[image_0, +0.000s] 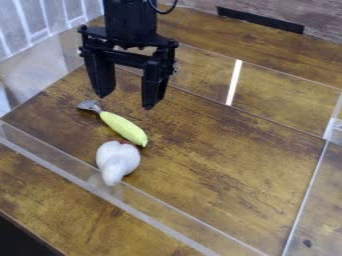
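Observation:
My black gripper (126, 82) hangs in the upper middle of the camera view, open, its two dark fingers pointing down over the wooden surface. Below it, slightly left of centre, a yellow-green elongated object (123, 127) lies on the wood, with a small silver utensil-like end (88, 106) at its upper left; whether the two are one thing I cannot tell. Nearer the front lies a white bulbous object (116, 159) with a narrower tip toward the bottom.
Clear low walls (323, 190) border the wooden work area at the sides and front. The right half of the wood (234, 170) is bare. A white strip (235, 82) stands at the back right, and a white railing sits at the upper left.

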